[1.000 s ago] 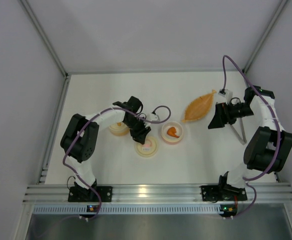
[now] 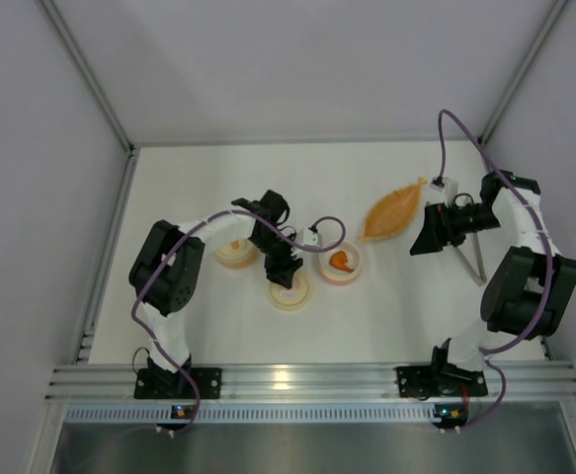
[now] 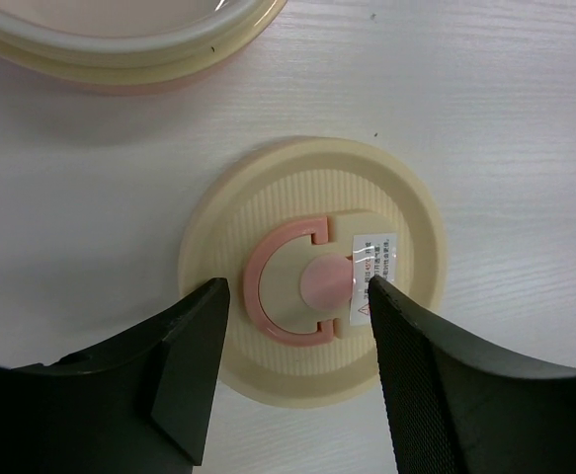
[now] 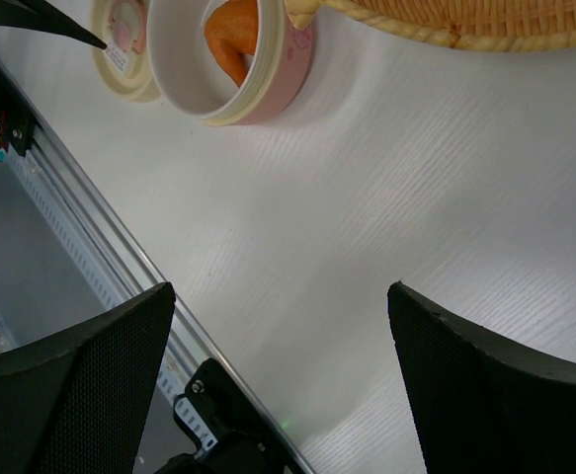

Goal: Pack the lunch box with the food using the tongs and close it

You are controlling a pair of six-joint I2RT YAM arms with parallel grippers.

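Observation:
A round cream lid [image 3: 228, 197] with a pink clasp lies on the table; my left gripper hangs over it, fingers apart on either side of the clasp, part open. Whether they touch it I cannot tell. A pink-rimmed container [image 2: 352, 267] holding a chicken drumstick [image 4: 230, 35] sits right of the lid. A second round container [image 2: 236, 259] with yellow food is at the left, partly hidden by the left arm. My right gripper [image 2: 431, 227] stands open over the right side of the table, empty.
A wicker basket [image 2: 391, 212] lies behind the drumstick container. Thin rods [image 2: 475, 262] lie at the right under the right arm. The front and back left of the table are clear.
My left gripper and arm have shifted slightly right over the lid. The right arm has not moved.

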